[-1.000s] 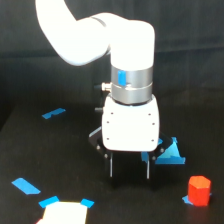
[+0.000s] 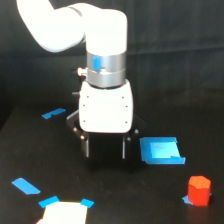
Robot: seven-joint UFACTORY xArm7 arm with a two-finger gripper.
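Observation:
My gripper (image 2: 105,152) hangs over the dark table near the middle of the camera view. Its two thin fingers (image 2: 86,148) stand apart, and nothing shows between them. A red hexagonal prism (image 2: 199,190) rests on the table at the lower right, well away from the gripper. To the right of the fingers, a blue taped patch (image 2: 160,150) lies on the table.
A pale, cream-coloured object (image 2: 65,212) is cut off by the bottom edge, with blue tape pieces (image 2: 87,203) near it. More blue tape lies at the left (image 2: 26,186) and farther back (image 2: 54,113). Between the gripper and the red hexagonal prism the table has the blue taped patch on it.
The gripper has shifted left and higher in the view, uncovering more of the blue patch. Its fingers remain apart. The red hexagonal prism and the pale object have not moved.

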